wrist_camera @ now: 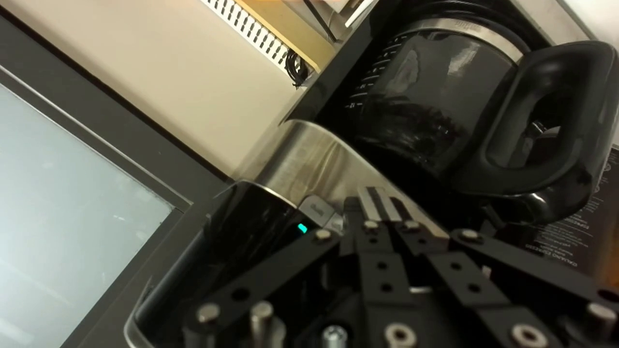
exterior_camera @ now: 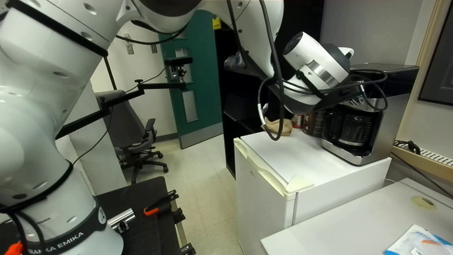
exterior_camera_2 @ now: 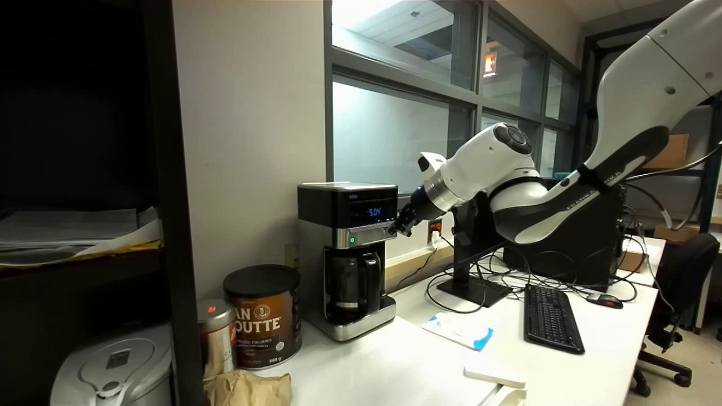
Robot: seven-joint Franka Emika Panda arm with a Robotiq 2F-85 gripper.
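A black and steel coffee maker [exterior_camera_2: 346, 203] stands on the white fridge top [exterior_camera: 293, 157], its display lit blue. Inside it sits a dark glass carafe [wrist_camera: 441, 87] with a black handle. My gripper is shut, with nothing showing between its fingers. The fingertips are at the steel control strip [wrist_camera: 319, 168], close beside small grey buttons [wrist_camera: 316, 210] and a lit cyan mark; whether they touch is unclear. From the side, the gripper [exterior_camera_2: 400, 226] meets the right end of the machine's front panel. The fingers partly hide the button row.
Left of the machine stand a brown coffee tin [exterior_camera_2: 264, 318], a smaller can [exterior_camera_2: 216, 335] and a crumpled paper bag [exterior_camera_2: 249, 389]. A monitor stand [exterior_camera_2: 467, 287] and keyboard [exterior_camera_2: 551, 318] occupy the desk. The fridge top's front part is clear.
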